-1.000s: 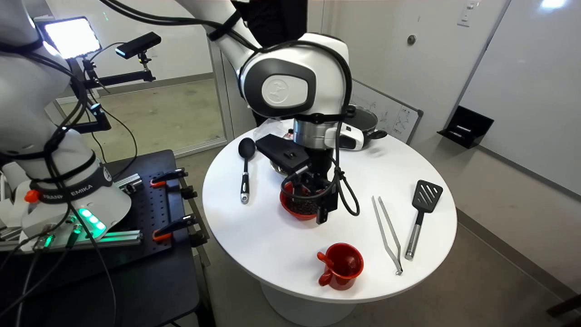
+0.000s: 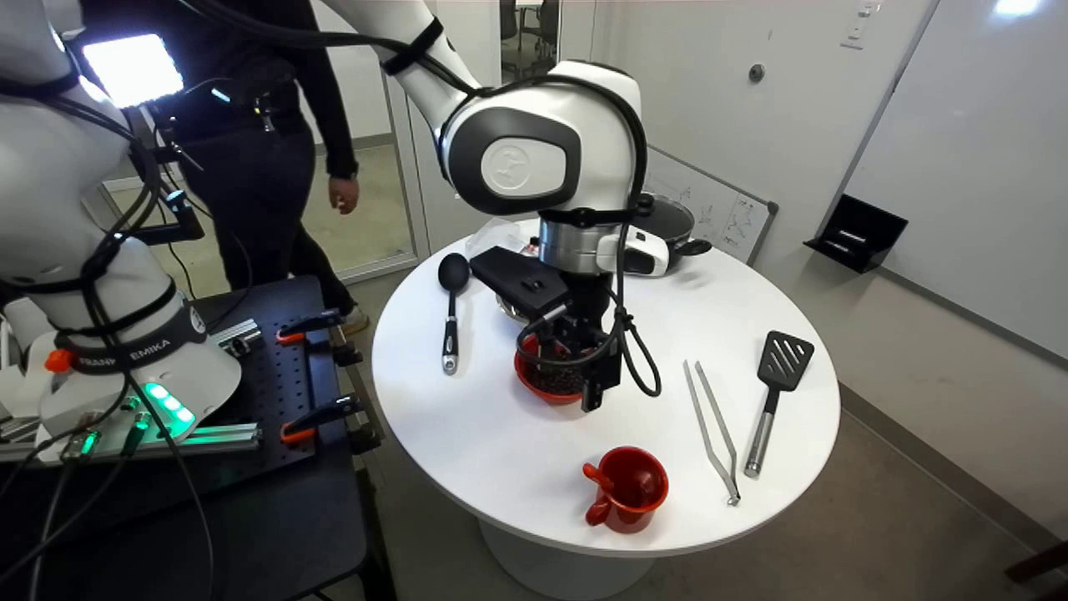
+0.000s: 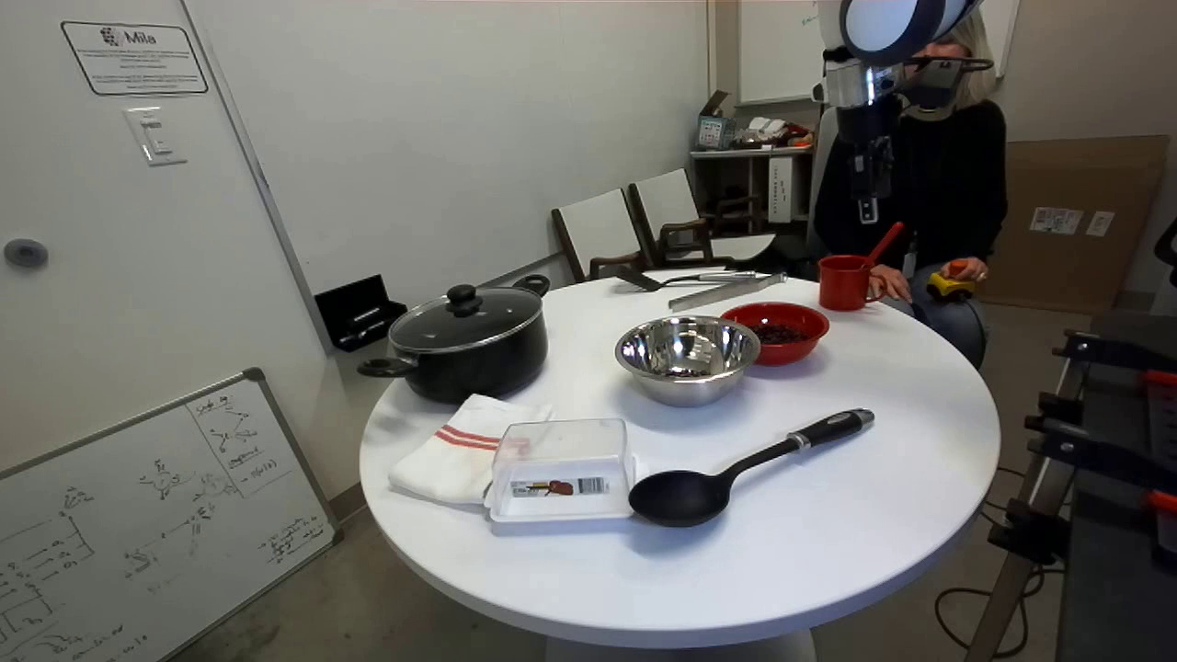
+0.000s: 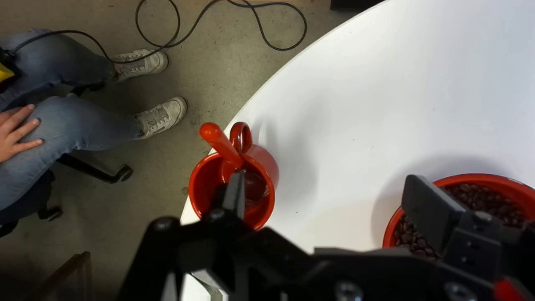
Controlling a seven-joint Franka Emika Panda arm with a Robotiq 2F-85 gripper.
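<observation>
My gripper is open and empty, hanging above the table. In exterior view 2 the gripper [image 3: 869, 204] shows well clear of the tabletop. A red mug [image 4: 266, 160] stands near the table edge, with the handle of a red spoon [image 4: 213, 134] sticking out of it. One finger [image 4: 234, 193] overlaps the mug in the wrist view. The other finger [image 4: 426, 208] overlaps a red bowl [image 4: 393, 228] of dark coffee beans [image 4: 476, 198]. In exterior view 1 the arm partly covers that bowl [image 2: 548, 395].
A steel bowl [image 3: 684, 381] stands close to the red bowl. Around them lie a black ladle [image 3: 684, 498], a clear box [image 3: 563, 469], a towel [image 3: 447, 458], tongs [image 2: 716, 431] and a slotted spatula [image 2: 768, 401]. A lidded pot [image 3: 474, 353] sits at the side. Someone sits beside the mug.
The standing person in the background has moved left, from behind the arm to near the robot's base. The arm and the tabletop items look unchanged.
</observation>
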